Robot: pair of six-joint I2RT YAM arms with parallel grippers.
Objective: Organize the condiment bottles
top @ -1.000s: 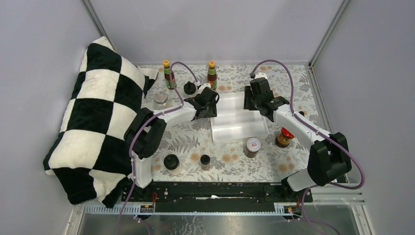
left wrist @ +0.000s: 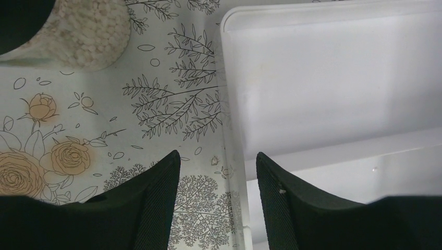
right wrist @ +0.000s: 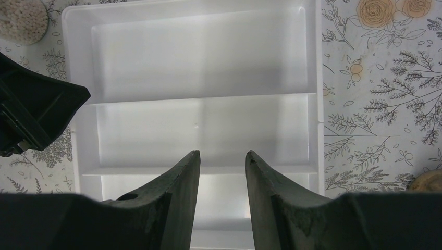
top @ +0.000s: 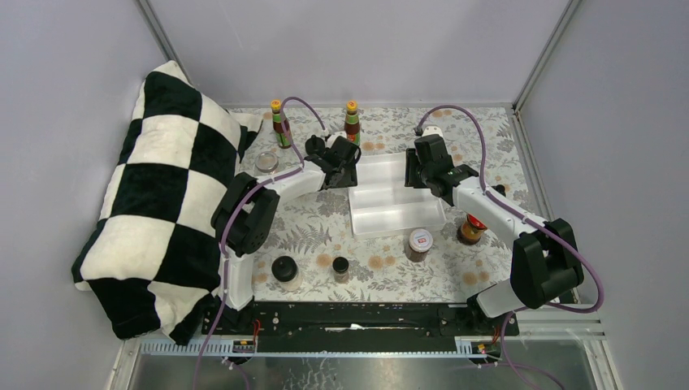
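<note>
An empty white tray (top: 396,221) with three long compartments lies mid-table. My left gripper is over the tray's left wall, its fingers apart with nothing between them. Above the tray, my right gripper also stands open and empty. Two dark bottles with yellow caps, one left (top: 281,128) and one right (top: 352,128), stand at the back. A black-lidded jar (top: 285,271) and a small black-capped bottle (top: 340,268) are at the front left. A white-lidded jar (top: 419,242) and a red-lidded jar (top: 471,231) stand at the front right.
A clear-lidded jar (top: 266,162) stands left of the left gripper. Beside that gripper is a black-topped container (left wrist: 88,36) of white grains. The checkered cushion (top: 158,203) fills the left edge. Patterned cloth (top: 309,231) lies left of the tray.
Over the last second the left arm has shifted very slightly, its gripper covering more of the black-topped container. The right gripper has moved slightly toward the front. Bottles, jars and tray stay put.
</note>
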